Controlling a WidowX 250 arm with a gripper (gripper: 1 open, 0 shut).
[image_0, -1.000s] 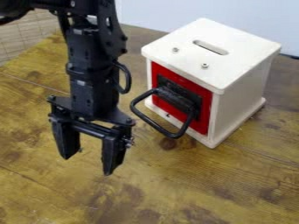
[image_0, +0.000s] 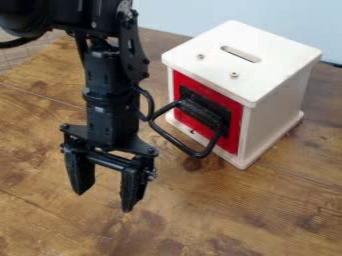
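Observation:
A white box (image_0: 274, 80) with a slot on top and a red front panel (image_0: 201, 86) stands at the upper right. A black handle (image_0: 202, 150) loops out from a dark fitting in that panel. My gripper (image_0: 106, 183) is open just above the wooden table, left of and in front of the box, with nothing between its two black fingers.
The wooden table (image_0: 254, 225) is bare in the foreground and on the left. A pale wall (image_0: 267, 15) rises behind the box, and a light floor or mat shows at the top left.
The gripper has shifted slightly down and to the right in the view over the last second. The box looks unmoved.

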